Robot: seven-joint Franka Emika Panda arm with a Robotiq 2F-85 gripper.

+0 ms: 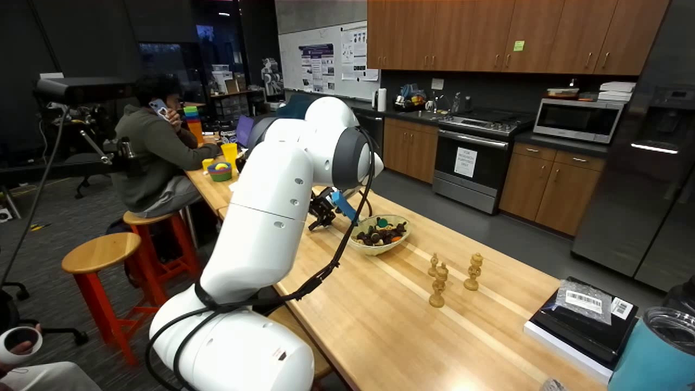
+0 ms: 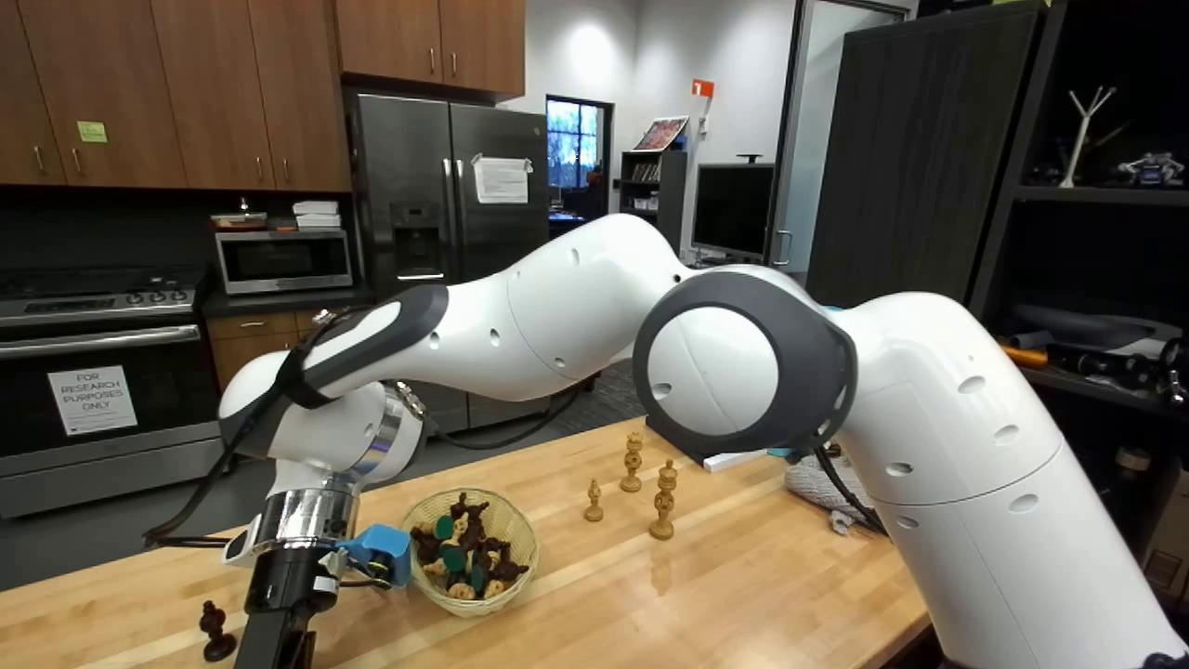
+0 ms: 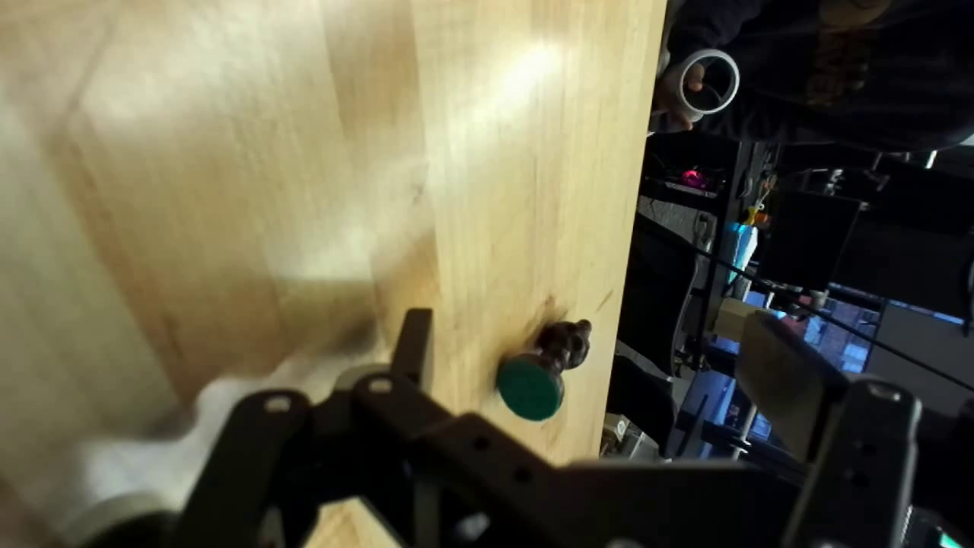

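Observation:
My gripper is open, its two dark fingers far apart in the wrist view. A dark chess piece with a green base lies on its side on the table, between the fingers as seen there and near the table edge. Whether it is within the fingers' reach cannot be told. In exterior view 2 the gripper points down left of a wicker basket filled with dark and light pieces; its fingertips are cut off. Another dark piece is upright left of the gripper.
Three light wooden chess pieces, including a tall one, a small one and another piece, stand right of the basket. A black package and blue tumbler occupy the table's near right. Bare table lies between.

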